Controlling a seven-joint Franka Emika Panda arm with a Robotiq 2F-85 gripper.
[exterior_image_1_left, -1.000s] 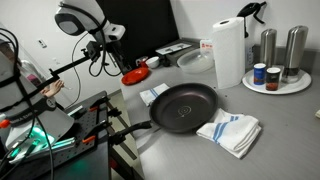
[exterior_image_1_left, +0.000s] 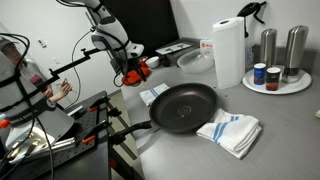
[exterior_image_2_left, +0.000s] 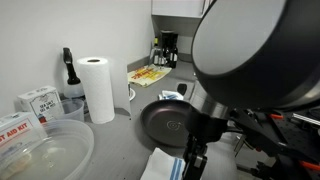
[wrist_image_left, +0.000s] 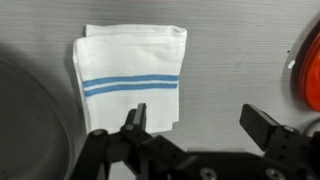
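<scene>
A folded white towel with blue stripes (wrist_image_left: 130, 55) lies on the grey table beneath my gripper, which is open, with empty space between its separated fingers. The towel sits up and left of the gap, partly behind the left finger. In exterior view 1 this small towel (exterior_image_1_left: 153, 94) lies beside the dark frying pan (exterior_image_1_left: 184, 107), while the gripper (exterior_image_1_left: 126, 77) hovers left of it, before the red dish (exterior_image_1_left: 138, 74). A second striped towel (exterior_image_1_left: 230, 132) rests right of the pan.
A paper towel roll (exterior_image_1_left: 230, 54) and a clear bowl (exterior_image_1_left: 196, 62) stand behind the pan. At the right is a white plate (exterior_image_1_left: 286, 87) with shakers and small jars. Bare table lies in front of the pan.
My arm has moved right and somewhat lower, bringing the gripper closer to the small towel and in front of the red dish. Towels and pan have stayed put.
</scene>
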